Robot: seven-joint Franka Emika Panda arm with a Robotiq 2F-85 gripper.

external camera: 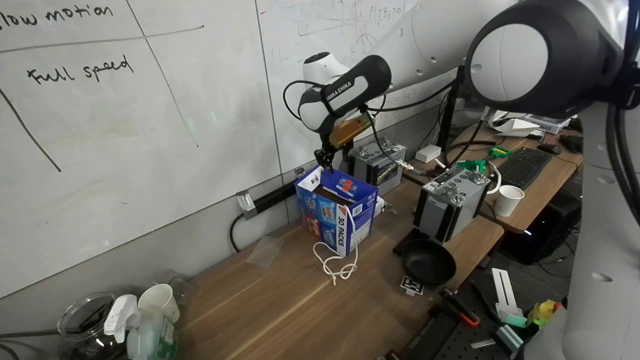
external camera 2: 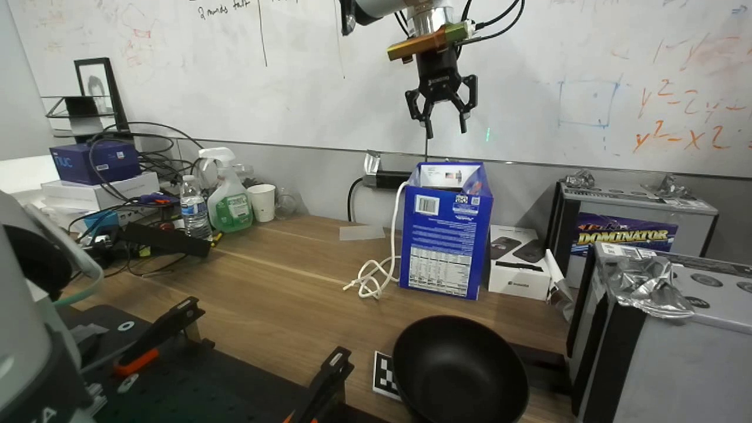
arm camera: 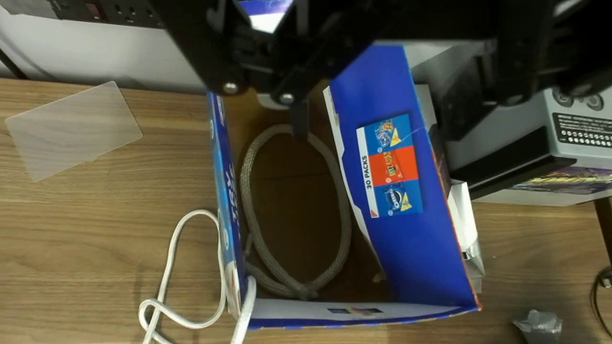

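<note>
The blue snack box (external camera 2: 442, 236) stands open-topped on the table. Inside it, the wrist view shows a white rope (arm camera: 247, 189) lying in a loop on the bottom. From there the rope runs over the box's rim, and its tail (external camera 2: 372, 278) lies curled on the wood beside the box. My gripper (external camera 2: 446, 133) hangs above the box, its fingers (external camera 2: 428, 127) apart and nothing between them. In exterior view 1 the gripper (external camera: 325, 163) appears near the box's back edge, partly blending into dark parts behind.
A black pan (external camera 2: 458, 370) sits in front of the box. Grey battery-like boxes (external camera 2: 645, 331) stand to the right, and a white product box (external camera 2: 520, 271) is close beside the blue one. A spray bottle (external camera 2: 229, 194) is at the back left. The wood left of the box is mostly clear.
</note>
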